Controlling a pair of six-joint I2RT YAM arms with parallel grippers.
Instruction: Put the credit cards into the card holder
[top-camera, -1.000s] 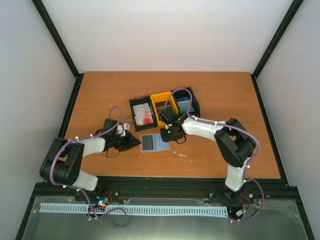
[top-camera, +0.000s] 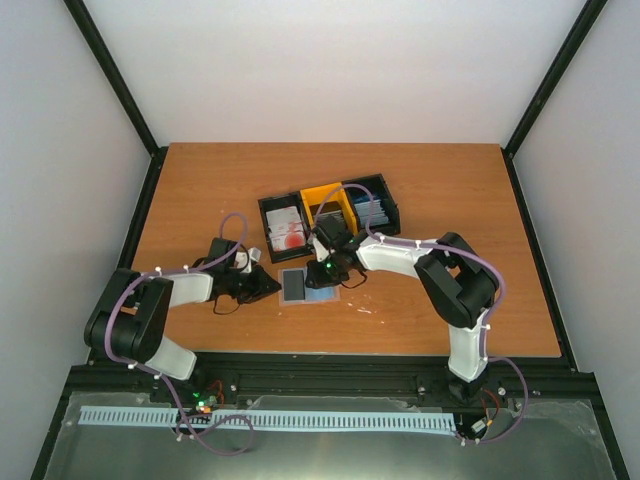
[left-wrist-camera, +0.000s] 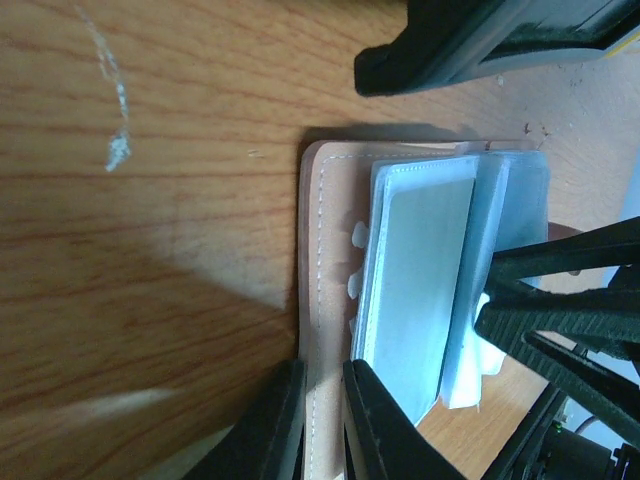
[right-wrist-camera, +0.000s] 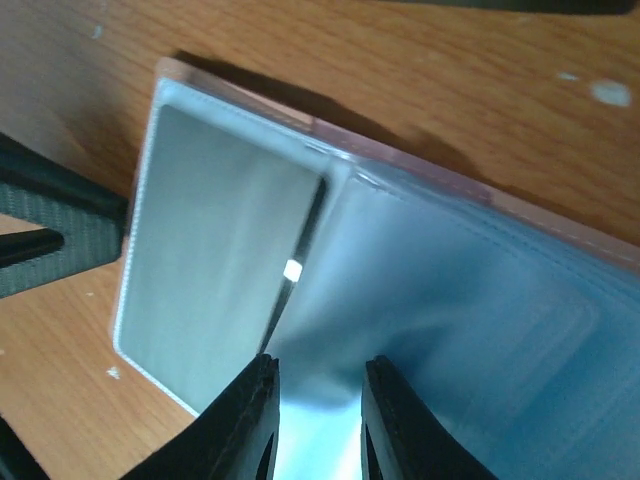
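The open card holder lies on the table, with a grey panel on its left and pale blue clear sleeves on its right. My left gripper is shut on the holder's left edge, as the left wrist view shows. Over the blue sleeves stands my right gripper, part open, with no card visible between its fingertips. A dark gap with a small white spot runs between the grey panel and the sleeves. Something white shows below the right fingers in the left wrist view.
Behind the holder stand three joined bins: a black one with white and red cards, a yellow one in the middle and a black one with bluish cards. Bare table is free to the right.
My right gripper has moved left across the holder, from its right part toward the middle, covering more of the blue side. The left arm and the holder look the same.
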